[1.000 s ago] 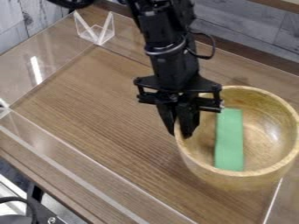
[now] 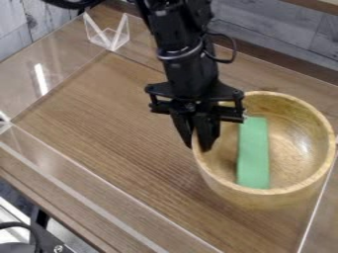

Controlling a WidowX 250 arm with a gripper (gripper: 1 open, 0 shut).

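Note:
A tan bowl (image 2: 290, 175) sits at the right of the camera view, tilted toward the camera, with a green rectangular block (image 2: 252, 153) inside it. My black gripper (image 2: 204, 132) is over the bowl's left rim, shut on it; the fingertips are partly hidden against the rim.
The wooden table (image 2: 106, 148) is clear to the left and in front. A clear plastic stand (image 2: 109, 30) stands at the back left, and a grey plank wall runs along the back right. A black cable lies at the bottom left corner.
My gripper and the bowl have shifted slightly left.

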